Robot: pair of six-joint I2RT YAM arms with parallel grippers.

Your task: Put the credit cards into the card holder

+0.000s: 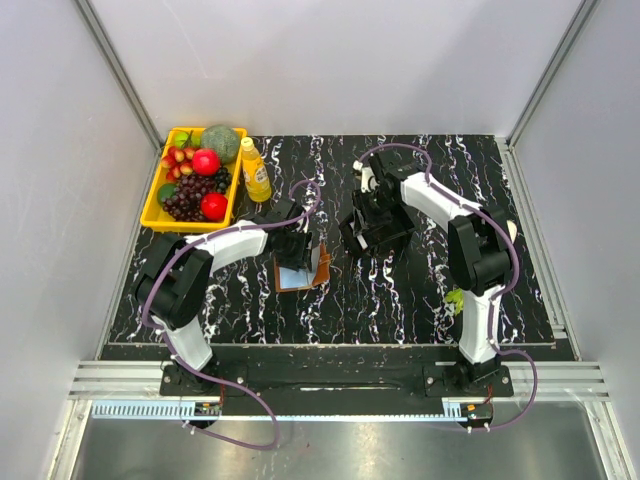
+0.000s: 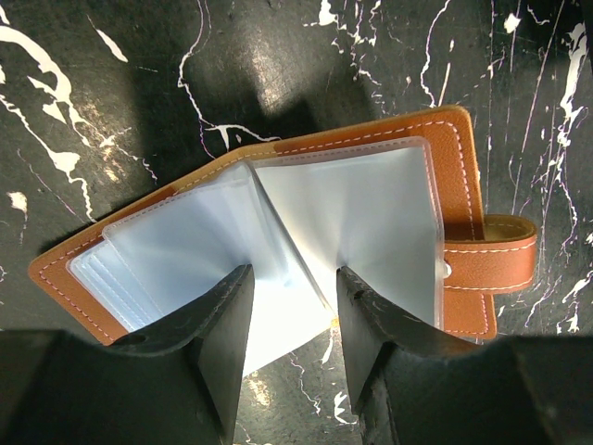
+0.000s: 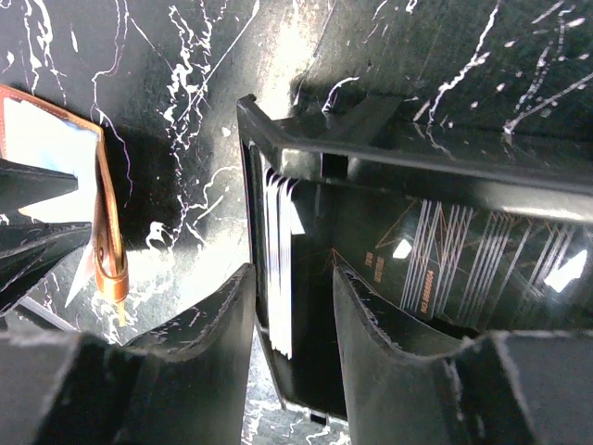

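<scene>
The brown card holder (image 2: 468,185) lies opened out on the table, its translucent sleeves (image 2: 371,213) fanned and one sleeve edge raised. Over it my left gripper stands part open, that edge running between its fingers without a visible pinch. White cards (image 3: 278,264) stand on edge in a bunch at the left end of a black box (image 3: 454,181). My right gripper hangs over this end, fingers apart on either side of the cards, which look untouched. The lower part of the box is hidden behind the fingers.
A yellow basket of fruit (image 1: 151,212) and a yellow bottle (image 1: 256,172) stand at the back left. Something green (image 1: 454,300) lies near the right edge. The table's front middle is bare.
</scene>
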